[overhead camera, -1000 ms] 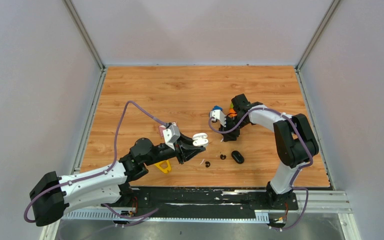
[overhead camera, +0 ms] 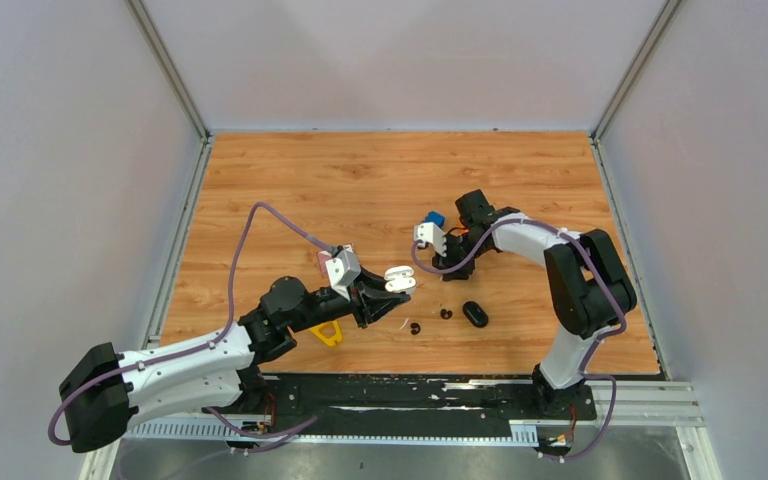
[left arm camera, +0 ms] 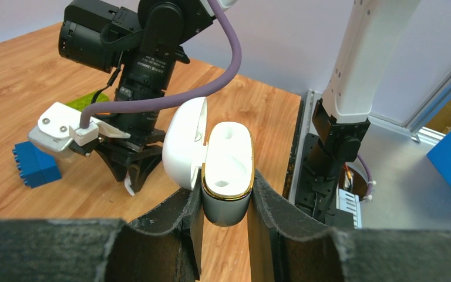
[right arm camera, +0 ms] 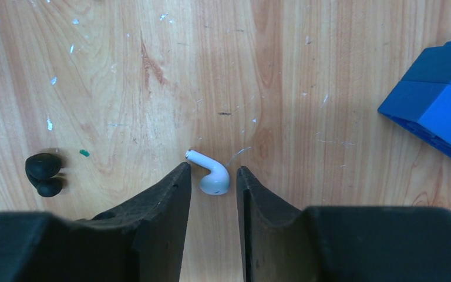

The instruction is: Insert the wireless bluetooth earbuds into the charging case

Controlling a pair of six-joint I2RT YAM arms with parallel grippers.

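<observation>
The white charging case (left arm camera: 228,154), lid raised, is held upright in my left gripper; its two earbud wells look empty. In the top view the case (overhead camera: 400,280) sits above the table's front middle. My right gripper is low over the table, part open, its fingertips on either side of a white earbud (right arm camera: 214,179) lying there, with a small gap visible between fingers and bud. A second small white piece (overhead camera: 403,323) lies near the front in the top view.
Blue blocks (right arm camera: 428,106) lie beside the right gripper. Small black earbuds (right arm camera: 44,173), a black oval case (overhead camera: 475,313) and a yellow object (overhead camera: 330,335) lie toward the front. The back left of the table (overhead camera: 290,170) is clear.
The right arm has shifted slightly left since about a second ago. The left arm and the case in its gripper have stayed still.
</observation>
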